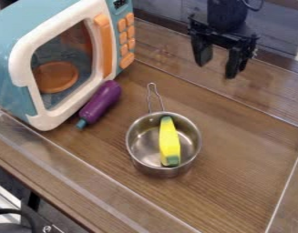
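Note:
My black gripper (220,56) is raised over the back of the wooden table, at the top right, its two fingers spread open with nothing seen between them. Below and left of it, a steel pot (144,150) with a wire handle holds a yellow toy vegetable (169,139) with green ends. A purple toy eggplant (98,103) lies left of the pot, beside the toy microwave.
The toy microwave (46,36), teal and white with orange buttons and an orange turntable, fills the upper left. Bare table (242,155) lies to the right of the pot and beneath my gripper. A wall stands behind.

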